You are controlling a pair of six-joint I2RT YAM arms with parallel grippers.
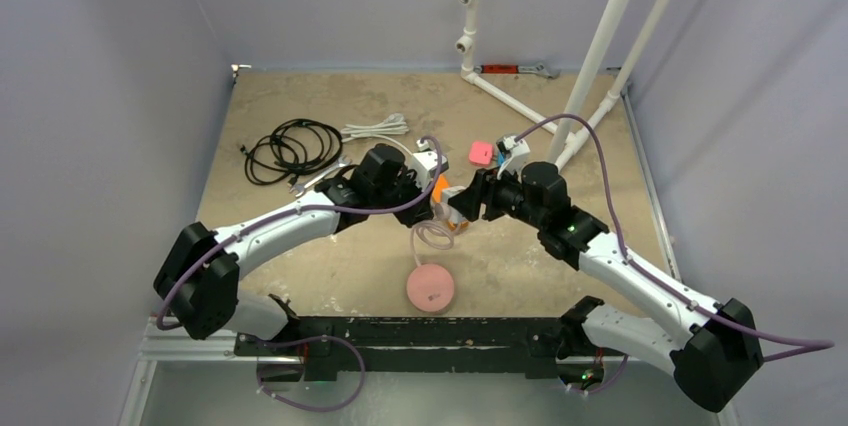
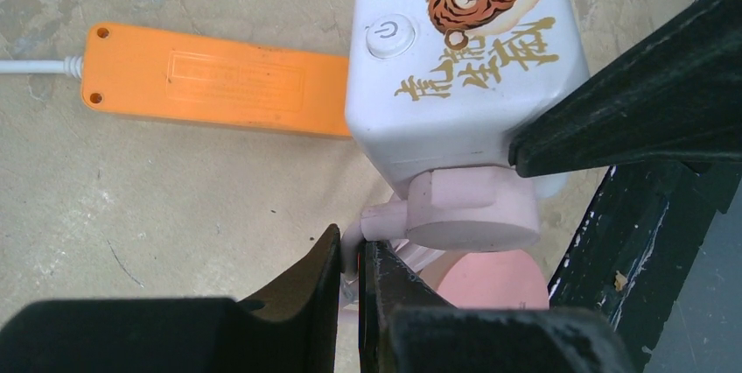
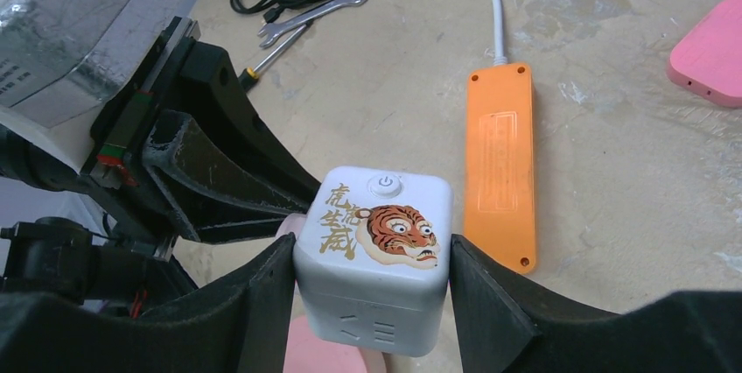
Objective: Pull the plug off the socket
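A white cube-shaped socket (image 2: 468,84) with a tiger face and a round button is gripped between the fingers of my right gripper. Against one side of it sits the pale pink plug (image 2: 472,207), which looks flush with the socket's face. My left gripper is shut on the neck of the plug, where its cable bends away. In the right wrist view, the plug (image 3: 291,225) is mostly hidden behind the socket and the left fingers (image 3: 232,198). Seen from above, both grippers meet near the table's middle.
Beneath the socket lies an orange power strip (image 3: 499,154). A round pink disc (image 1: 430,288) rests near the front edge, joined to the looped pink cable (image 1: 434,236). Black coiled cable (image 1: 290,152) and a wrench (image 1: 322,175) lie at left, white pipes (image 1: 600,36) at right.
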